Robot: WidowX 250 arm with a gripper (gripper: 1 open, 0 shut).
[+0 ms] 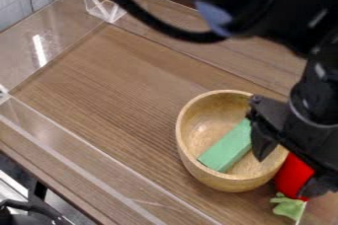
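A wooden bowl (204, 117) holds a green block (224, 146). A red object with a green leafy top (290, 207), perhaps a toy strawberry or radish, lies right of the bowl, mostly hidden under my gripper. My black gripper (288, 158) hangs low over the bowl's right side and the red object, its fingers apart. Whether either finger touches the red object cannot be told.
The wooden table (106, 91) is clear left of the bowl. A clear plastic piece (106, 0) stands at the back left. The table's edge runs along the lower left.
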